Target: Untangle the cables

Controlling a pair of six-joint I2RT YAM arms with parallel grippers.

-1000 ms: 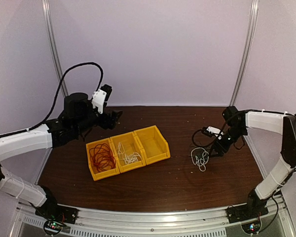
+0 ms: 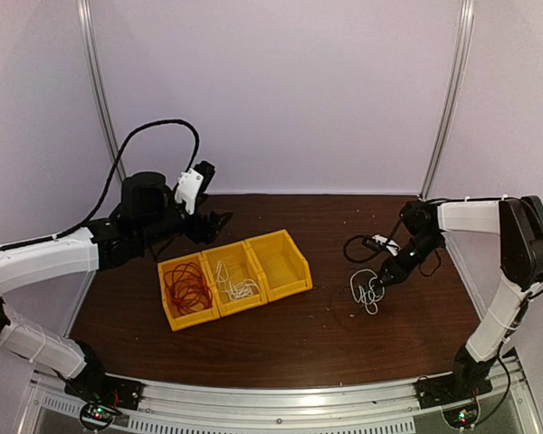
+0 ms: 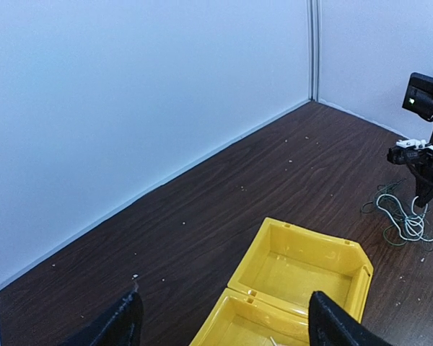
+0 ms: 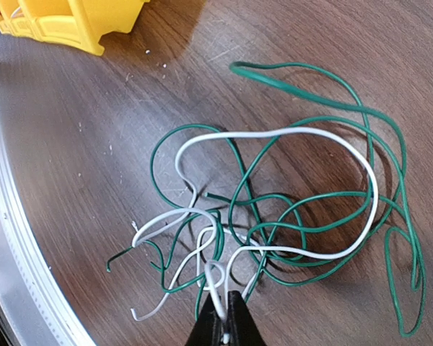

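Observation:
A tangle of a white cable (image 4: 303, 131) and a green cable (image 4: 325, 101) lies on the table's right side. My right gripper is at the tangle's near edge, its fingertips shut with a strand of the white cable running between them. In the top view, the white cable (image 2: 366, 291) shows beside that gripper; the green one is hard to make out there. Far from the tangle, my left gripper (image 2: 219, 220) hangs above the table behind the yellow bins. Its dark fingers (image 3: 117, 326) stand wide apart in the left wrist view, with nothing held.
Three joined yellow bins stand left of centre: the left bin (image 2: 167, 307) contains a red cable (image 2: 188, 287), the middle one a white cable (image 2: 242, 289), and the right bin (image 2: 283, 262) is empty. Bare table (image 2: 317, 348) lies in front.
The right arm has shifted left, its gripper staying low at the tangle. My left gripper has edged slightly right and down. The tangle looks nearly unchanged.

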